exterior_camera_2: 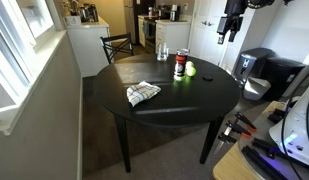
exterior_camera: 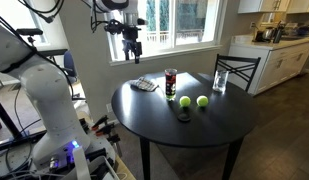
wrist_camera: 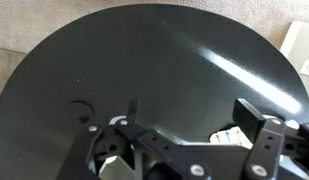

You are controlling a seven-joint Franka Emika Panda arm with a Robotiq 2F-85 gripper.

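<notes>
My gripper point(exterior_camera: 133, 57) hangs well above the left side of the dark round table point(exterior_camera: 144, 117), pointing down. Its two fingers stand wide apart in the wrist view, with nothing between them. On the tabletop are a red can-like container point(exterior_camera: 170, 84), two green balls point(exterior_camera: 185, 101) point(exterior_camera: 202, 101) and a flat dark disc point(exterior_camera: 183, 115). A folded checked cloth point(exterior_camera_2: 143, 93) lies near the table's edge; only part of the cloth point(wrist_camera: 230, 136) shows in the wrist view, behind the gripper. A clear glass or jar point(exterior_camera: 221, 77) stands toward the far side.
A black chair point(exterior_camera: 240, 68) is at the table's far side, and a window point(exterior_camera: 174, 25) is behind. Much of the tabletop's front is bare. The wrist view shows a wide empty stretch of dark surface.
</notes>
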